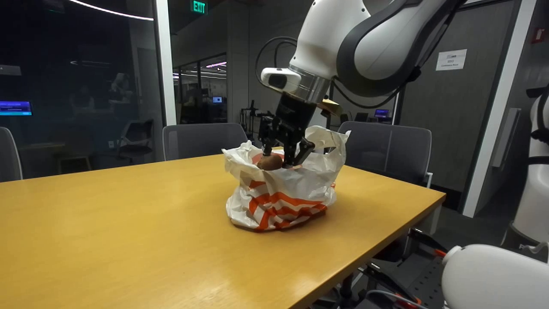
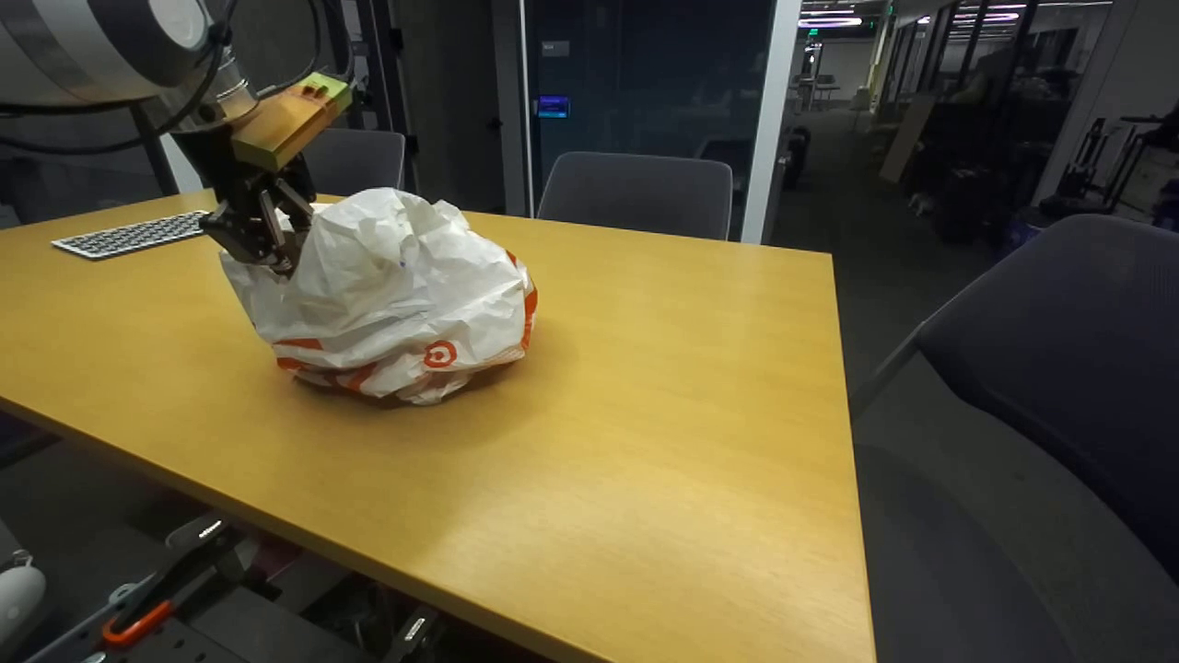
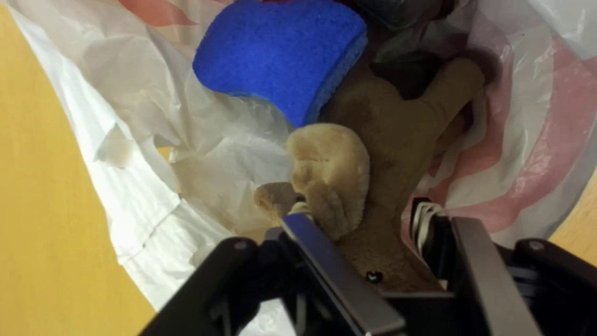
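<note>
A brown plush toy (image 3: pixel 397 140) with a tan ear and a black eye lies inside a white plastic bag (image 1: pixel 288 198) with orange-red print. My gripper is down at the bag's mouth, its fingers part open on either side of the plush toy's head. Whether both fingers touch the plush cannot be told. In exterior view 1 a rounded brown bit of the toy shows beside my gripper (image 1: pixel 280 157). A blue sponge-like piece (image 3: pixel 280 53) lies against the toy in the bag. Exterior view 2 shows the bag (image 2: pixel 387 293) hiding its contents, with the fingertips partly behind its rim.
The wooden table (image 2: pixel 663 442) is clear around the bag. A white keyboard (image 2: pixel 133 234) rests on the table beyond the arm. Dark chairs (image 2: pixel 636 193) stand along its edges. A dark object (image 3: pixel 400 11) sits deeper in the bag.
</note>
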